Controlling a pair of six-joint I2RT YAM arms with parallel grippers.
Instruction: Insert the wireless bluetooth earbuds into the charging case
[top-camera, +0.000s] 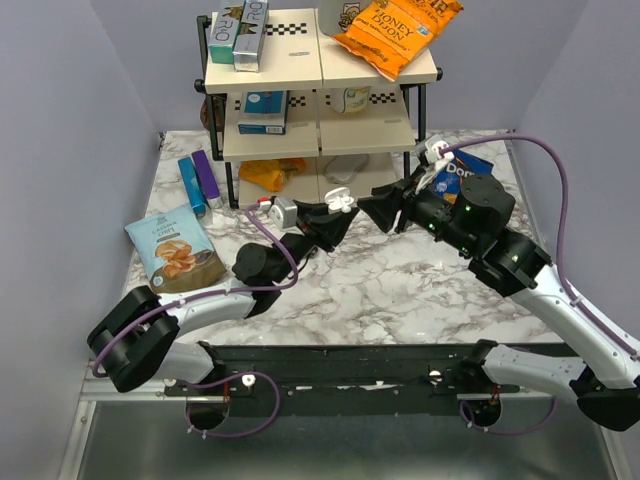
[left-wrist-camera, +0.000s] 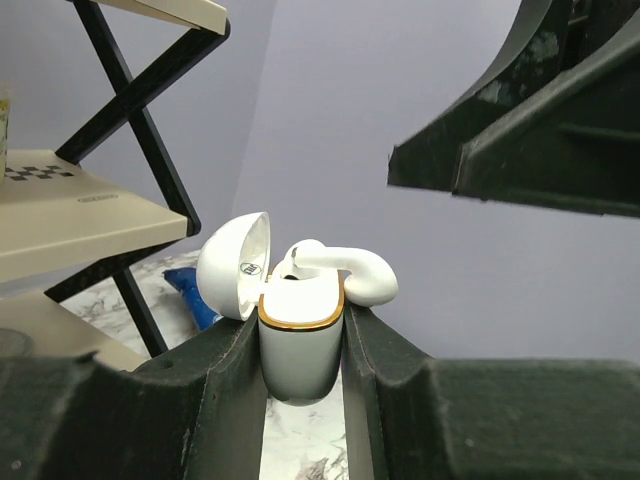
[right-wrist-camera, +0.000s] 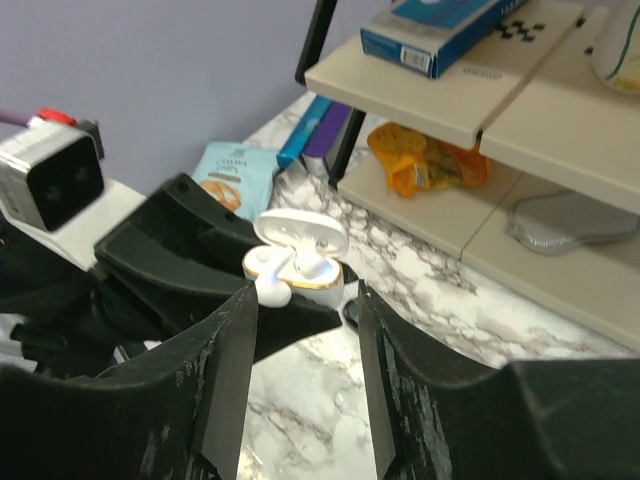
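My left gripper (top-camera: 333, 222) is shut on the white charging case (left-wrist-camera: 300, 350), whose lid stands open. White earbud pieces show at the case's top; in the right wrist view one white earbud (right-wrist-camera: 273, 291) lies across the front of the case, and whether it is seated I cannot tell. My right gripper (top-camera: 385, 208) hangs just to the right of the case, its fingers open with the case seen between their tips in the right wrist view.
A shelf rack (top-camera: 270, 146) with boxes and packets stands behind both grippers. Snack bags (top-camera: 165, 240) and tubes lie at the left, a blue Doritos bag behind the right arm. The front marble is clear.
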